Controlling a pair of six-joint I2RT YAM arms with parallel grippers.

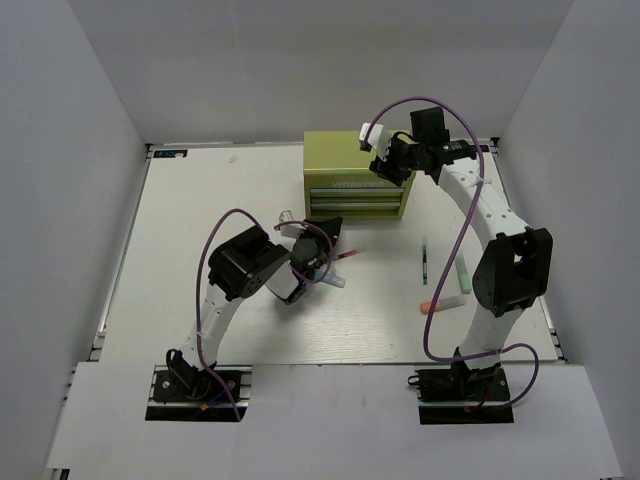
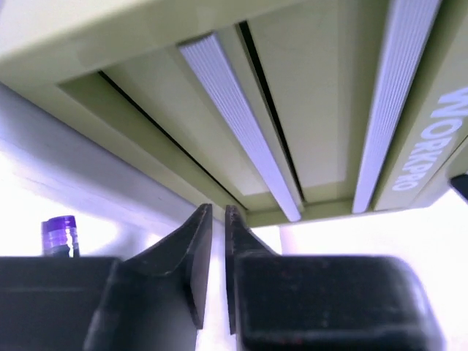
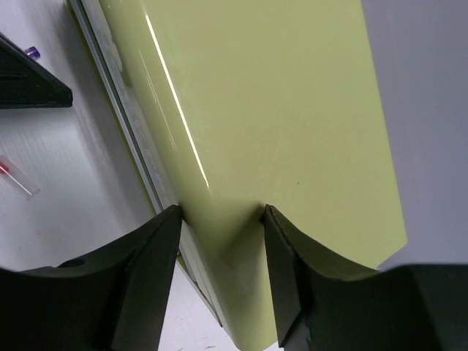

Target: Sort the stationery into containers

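A green box (image 1: 340, 150) lettered WORKPRO stands at the table's back. Two drawers with ribbed handles (image 2: 245, 128) show in its front, seemingly closed. My left gripper is just in front of them, its fingers parted by a narrow, empty gap. Over the box's top front edge is my right gripper, fingers apart; whether they touch the box I cannot tell. In the top view a red pen (image 1: 346, 254) and a pale blue item (image 1: 331, 281) lie by the left arm. To the right lie a dark pen (image 1: 424, 263), a green stick (image 1: 463, 275) and an orange item (image 1: 441, 304).
A purple-capped item (image 2: 60, 234) shows at the lower left of the left wrist view. Grey walls (image 1: 330, 60) rise behind and at the sides. The table's left part and its middle front are bare.
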